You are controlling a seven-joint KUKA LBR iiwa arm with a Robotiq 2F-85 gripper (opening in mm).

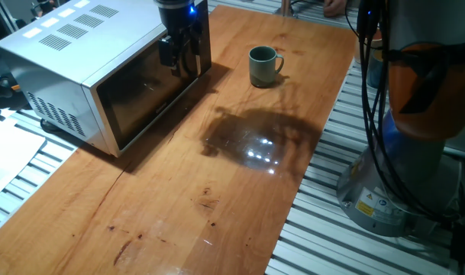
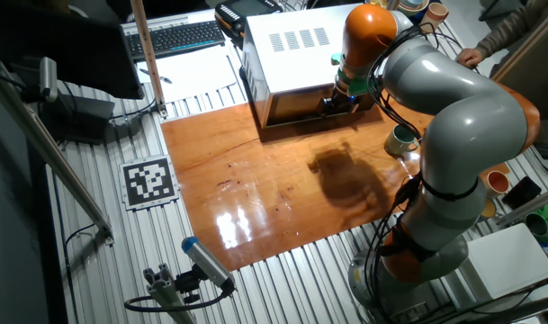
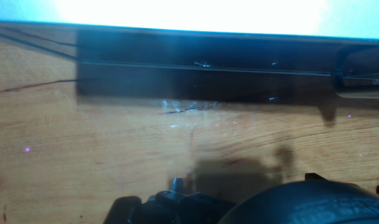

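A silver microwave (image 1: 64, 46) stands along the table's far-left side, its dark glass door (image 1: 144, 95) closed and facing the table. My gripper (image 1: 182, 67) points down just in front of the door's far end, near the handle side; how its fingers stand against each other is too dark to tell. Only the gripper's black body shows along the bottom edge of the wrist view, where the door handle (image 3: 362, 73) appears at the right. On the bare table, a green mug (image 1: 263, 67) stands upright, apart from the gripper, its handle turned away from the microwave.
The wooden table (image 1: 179, 206) is clear across its middle and near end. A marker board (image 2: 149, 183) lies on the metal slats beyond it. Several cups, one of them orange (image 2: 497, 183), stand beside the arm's base. Someone's hand (image 2: 471, 58) is at the far edge.
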